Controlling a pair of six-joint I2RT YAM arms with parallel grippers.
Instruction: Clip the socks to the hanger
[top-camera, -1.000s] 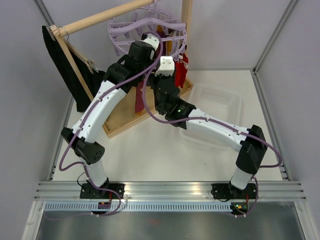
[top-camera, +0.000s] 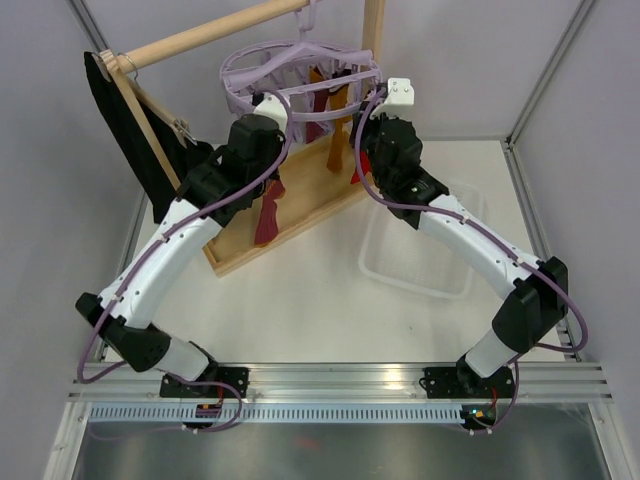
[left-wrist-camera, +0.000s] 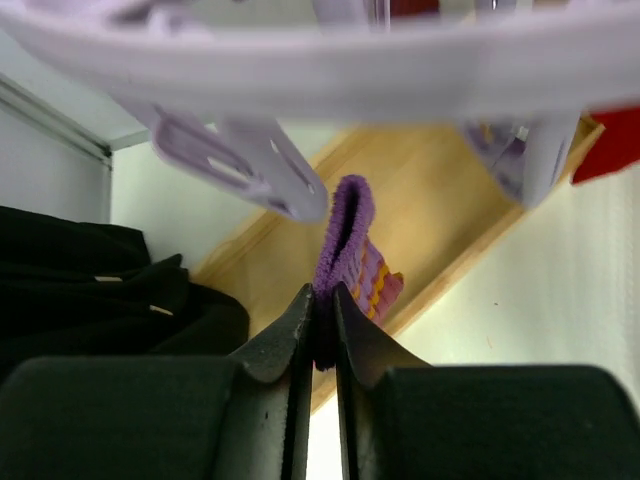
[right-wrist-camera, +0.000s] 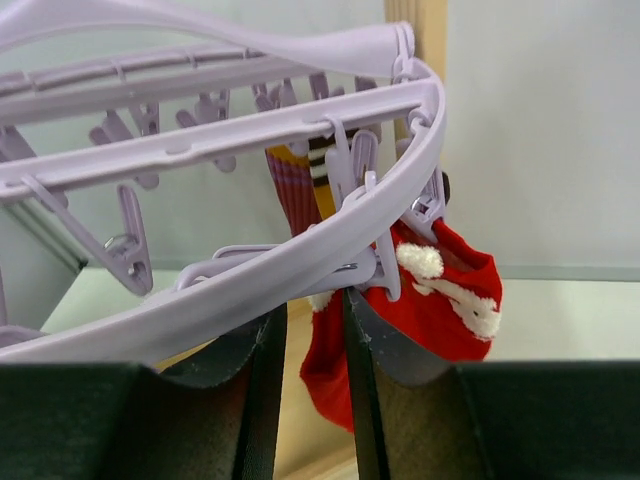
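Note:
The lilac clip hanger (top-camera: 300, 80) hangs from the wooden frame, with several socks clipped to it. My left gripper (top-camera: 263, 125) is below its left side; in the left wrist view it is shut on a purple sock (left-wrist-camera: 345, 240) with orange stripes, held upright just under the rim and clips. My right gripper (top-camera: 385, 110) is at the hanger's right. In the right wrist view its fingers are shut by a lilac clip (right-wrist-camera: 385, 260) on the rim, in front of a red sock (right-wrist-camera: 440, 310); what exactly is between them is unclear.
The wooden board (top-camera: 230, 240) lies under the hanger. A black cloth (top-camera: 140, 160) hangs on the frame at the left. An empty white plastic bin (top-camera: 420, 260) stands at the right. The front middle of the table is clear.
Both grippers have moved apart: the left one left and down, the right one right and up to the hanger's right side. The hanger has shifted slightly.

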